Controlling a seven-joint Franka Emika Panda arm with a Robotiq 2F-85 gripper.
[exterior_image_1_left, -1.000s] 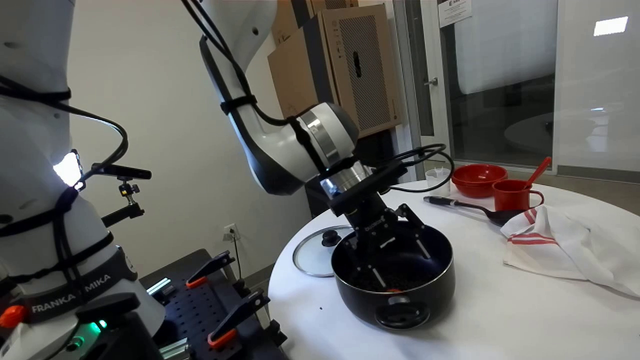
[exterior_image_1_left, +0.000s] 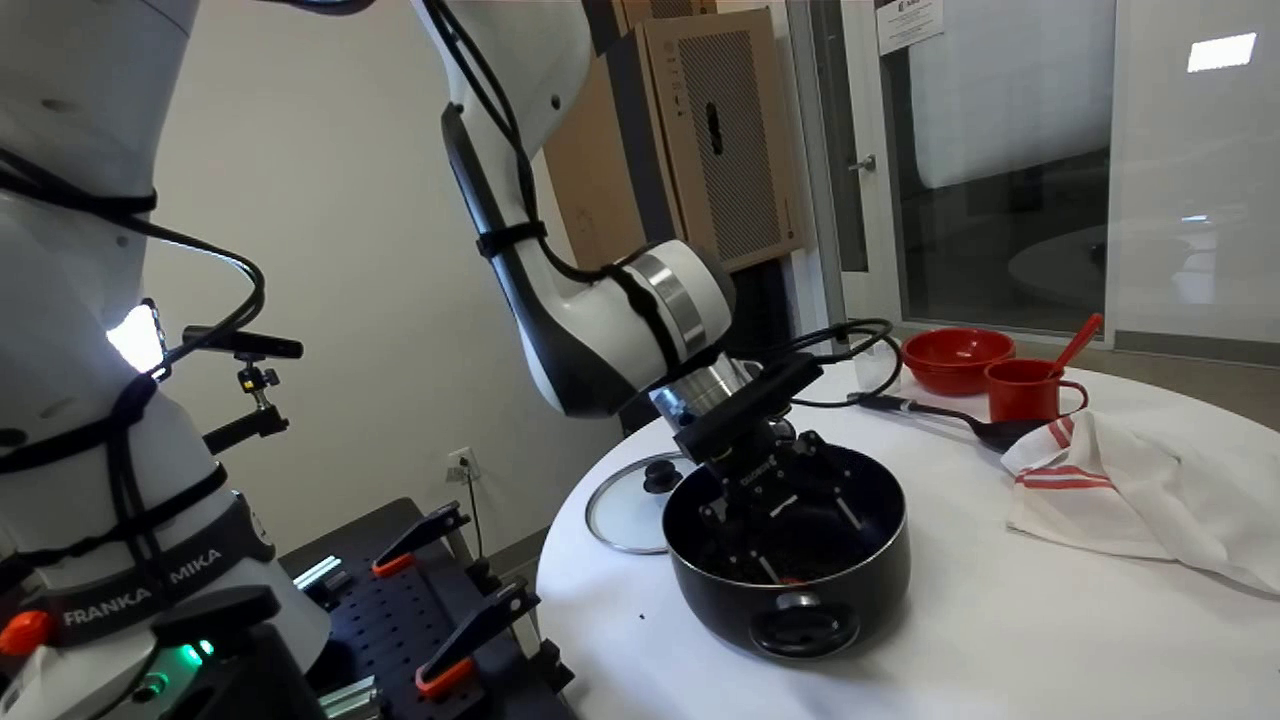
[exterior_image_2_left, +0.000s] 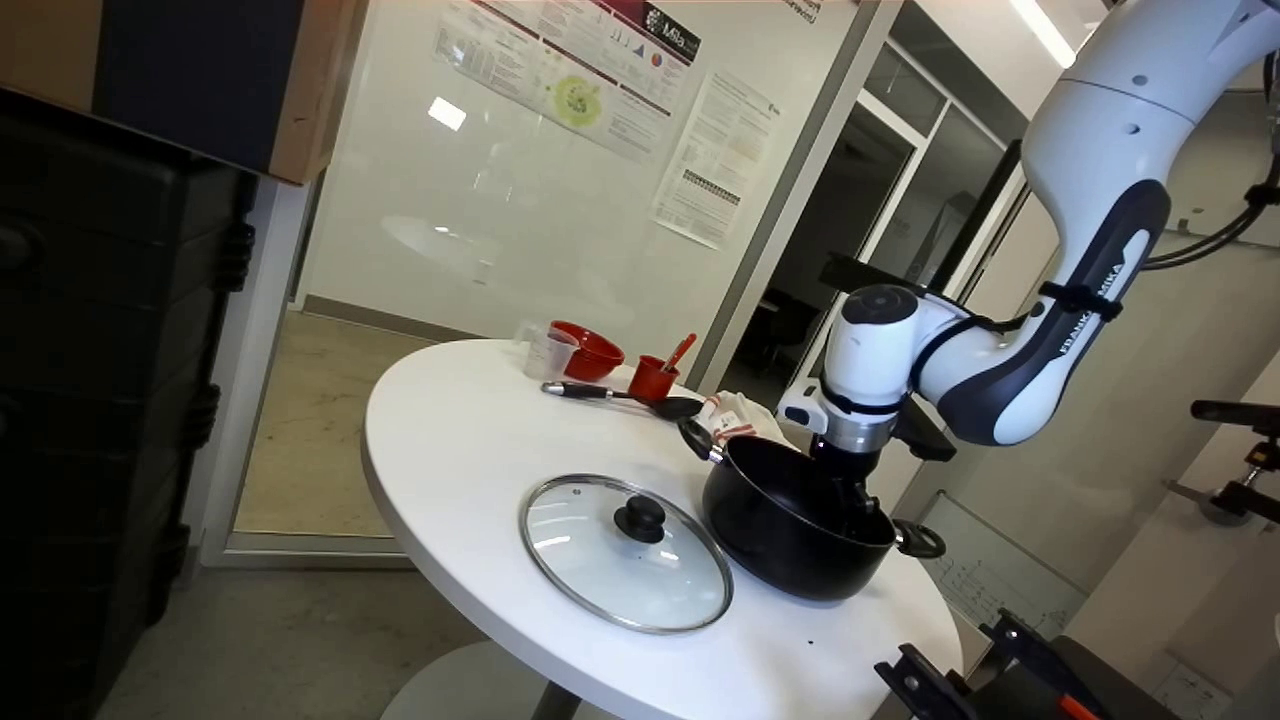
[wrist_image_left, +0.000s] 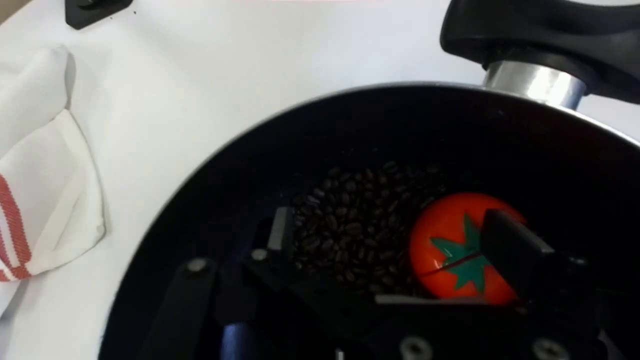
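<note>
My gripper (exterior_image_1_left: 809, 540) is open and reaches down inside a black pot (exterior_image_1_left: 879, 610). Within the pot, as the wrist view shows, a red toy tomato (wrist_image_left: 438, 225) with a green star-shaped top lies among dark coffee beans (wrist_image_left: 354, 225). One finger (wrist_image_left: 510, 246) overlaps the tomato's right side in that view; whether it touches cannot be told. Over to the left, the other finger (wrist_image_left: 279, 229) is apart from the tomato, with beans showing in the gap. Exterior view 2 hides the pot's contents behind its wall.
A glass lid (exterior_image_2_left: 588, 546) lies beside the pot. Farther off are a black ladle (exterior_image_1_left: 942, 412), a red bowl (exterior_image_1_left: 960, 360), a red mug (exterior_image_1_left: 1023, 394) and a clear cup (exterior_image_2_left: 549, 355). A white towel (exterior_image_1_left: 1134, 498) with red stripes covers part of the table. Pot handles (exterior_image_2_left: 920, 539) jut outward.
The gripper has gone lower into the pot and a little to the right in exterior view 1. The pot and the other table items have stayed put.
</note>
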